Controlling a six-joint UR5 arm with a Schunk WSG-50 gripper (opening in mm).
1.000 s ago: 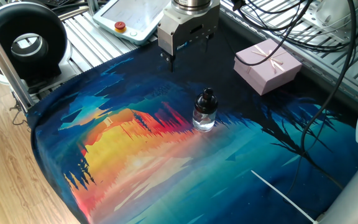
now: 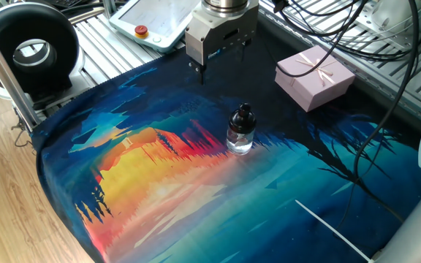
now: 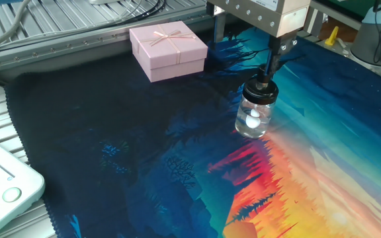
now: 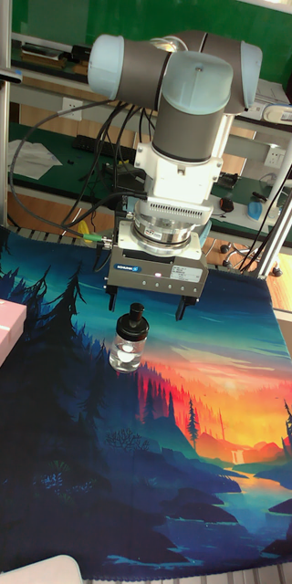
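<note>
A small clear jar [image 2: 240, 140] with a black lid and black knob stands upright on the printed cloth. In exterior view 2 something white shows inside the jar [image 3: 253, 120]. My gripper [image 2: 223, 66] hangs above the cloth, its fingers pointing down and spread wide. Nothing is between them, so it is open. From exterior view 3, the gripper [image 4: 146, 306] appears above and behind the jar [image 4: 130, 342]. One finger [image 3: 274, 58] lines up with the lid's knob in exterior view 2, but the other views show them apart.
A pink gift box [image 2: 314, 82] with a ribbon sits at the cloth's edge. Near the opposite edge lies a teach pendant [image 2: 152, 22] with a red button. Black cables hang across exterior view 1's right side. Much of the cloth [image 3: 91, 125] is bare.
</note>
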